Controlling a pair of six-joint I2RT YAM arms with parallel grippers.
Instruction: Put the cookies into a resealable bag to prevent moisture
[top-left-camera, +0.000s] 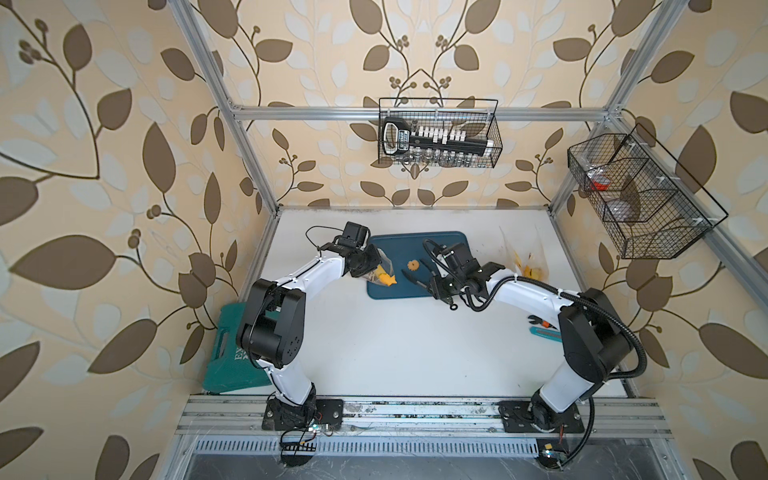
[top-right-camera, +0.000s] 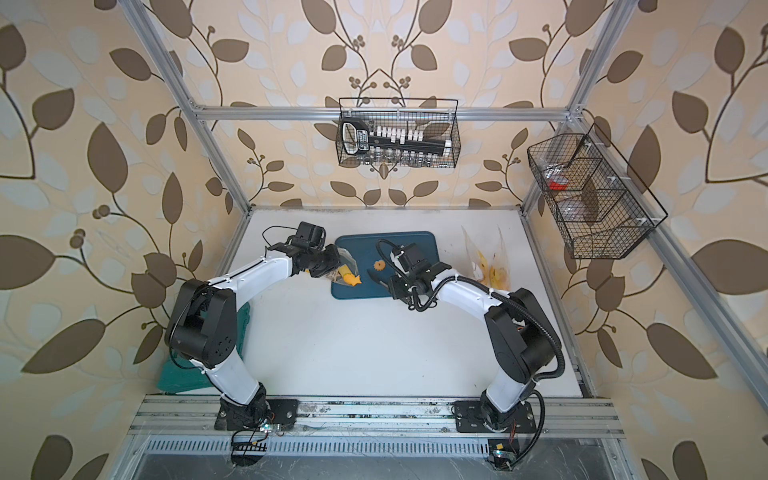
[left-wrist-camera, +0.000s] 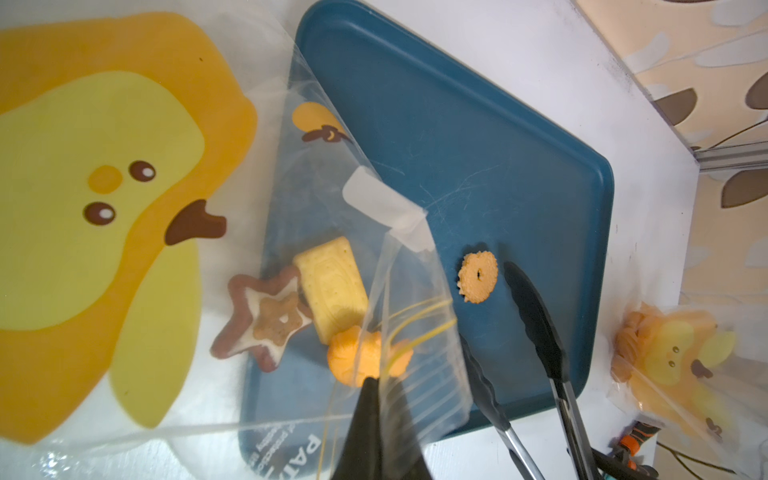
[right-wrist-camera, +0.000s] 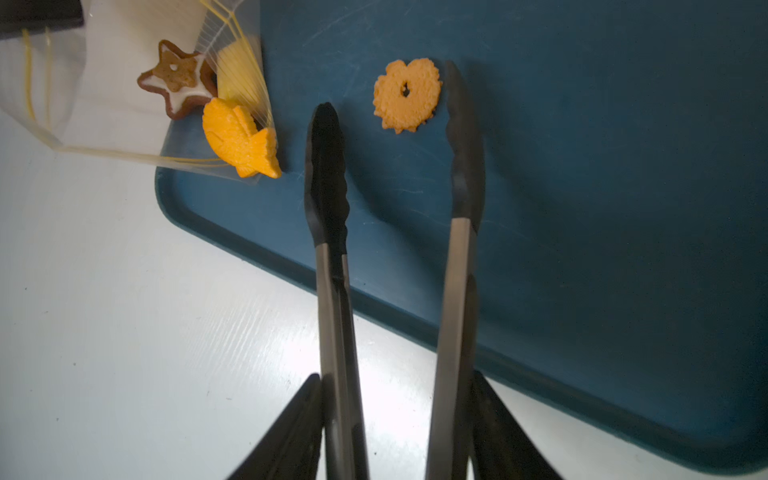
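Note:
My left gripper is shut on the rim of the clear resealable bag (left-wrist-camera: 152, 336), which lies over the tray's left part. Through its film show a star cookie (left-wrist-camera: 268, 320), a yellow square cookie (left-wrist-camera: 329, 289) and an orange fish cookie (left-wrist-camera: 360, 356) near the mouth; whether the fish is fully inside I cannot tell. A round cookie (right-wrist-camera: 406, 94) lies alone on the blue tray (right-wrist-camera: 576, 264). My right gripper grips black-tipped tongs (right-wrist-camera: 457, 288). The tongs' tips are spread, the right one close beside the round cookie, the left one apart from it.
Another printed bag with contents (left-wrist-camera: 672, 352) stands right of the tray. A teal board (top-left-camera: 228, 344) lies at the table's left edge. Wire baskets (top-left-camera: 440, 136) hang at the back and right. The front of the table is clear between the arms.

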